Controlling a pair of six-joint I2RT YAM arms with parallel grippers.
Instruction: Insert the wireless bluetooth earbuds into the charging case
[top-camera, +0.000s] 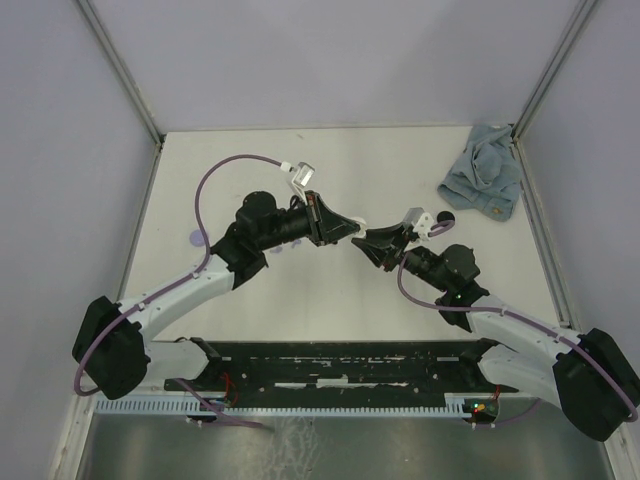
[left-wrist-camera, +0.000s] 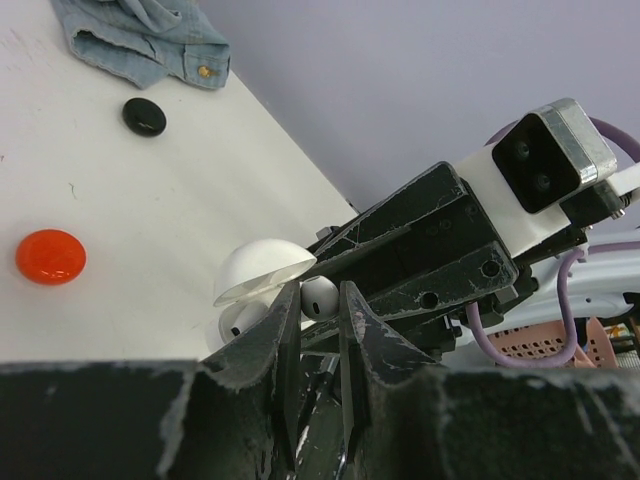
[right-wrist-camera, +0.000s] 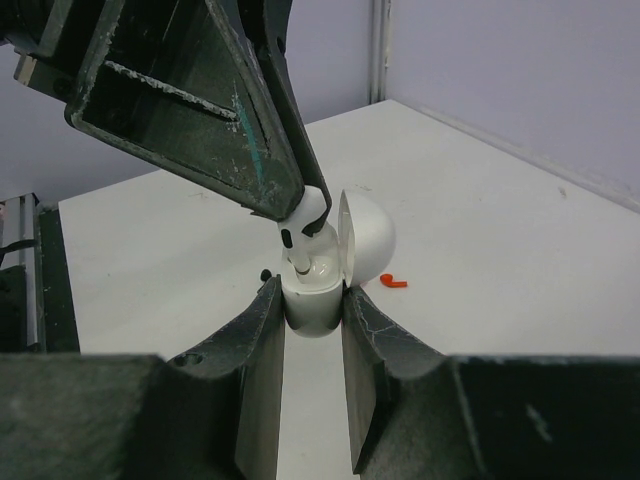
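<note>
The white charging case (top-camera: 359, 226) with its lid raised is held in my right gripper at the centre. My right gripper (top-camera: 368, 240) is shut on the case, whose rounded body (right-wrist-camera: 312, 300) sits between its fingers in the right wrist view. My left gripper (top-camera: 350, 226) is shut on a small white earbud, which is at the case's opening, its stem pointing down into it in the right wrist view. Whether it is seated cannot be told.
A blue denim cloth (top-camera: 480, 170) lies at the back right, beside a black oval piece (top-camera: 446, 216). A red oval piece (left-wrist-camera: 50, 256) and other small coloured items lie on the white table. The front middle is clear.
</note>
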